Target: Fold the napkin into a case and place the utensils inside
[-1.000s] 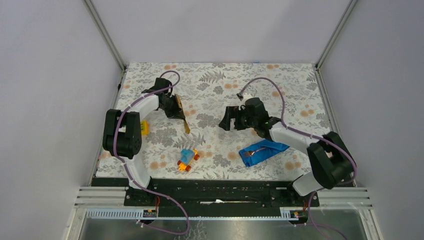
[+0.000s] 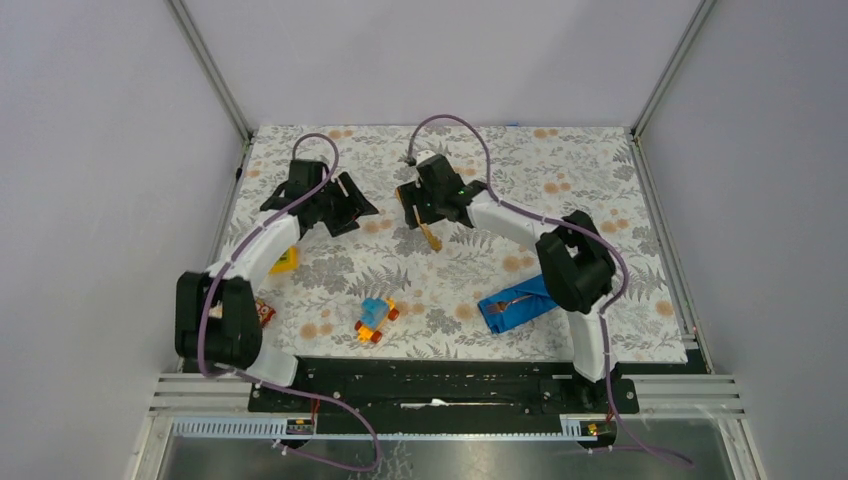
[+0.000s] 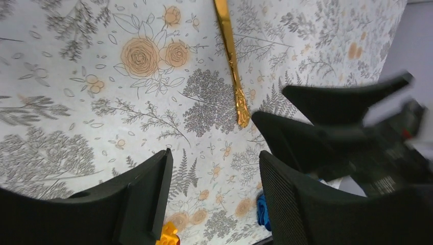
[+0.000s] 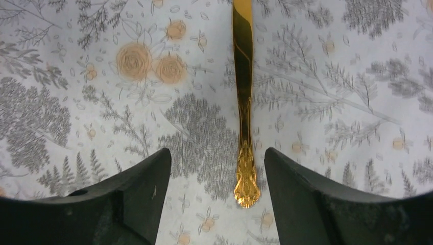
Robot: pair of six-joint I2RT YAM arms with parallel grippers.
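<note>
A gold knife (image 2: 431, 236) (image 3: 230, 56) (image 4: 243, 102) lies near the middle of the floral mat, partly under my right gripper (image 2: 414, 203) in the top view. That gripper's open fingers flank the knife's handle end in the right wrist view, above it. My left gripper (image 2: 355, 205) stands open to the knife's left, nothing between its fingers. At the lower right a blue napkin (image 2: 524, 318) is folded, a fork (image 2: 497, 308) lying on it.
A toy car (image 2: 375, 316) is at the lower middle. A yellow object (image 2: 285, 260) and a red packet (image 2: 264, 312) sit at the left edge. The mat's back right is clear.
The knife now lies further right, out of my left gripper, which has moved back leftward. My right gripper has moved left and back, over the knife.
</note>
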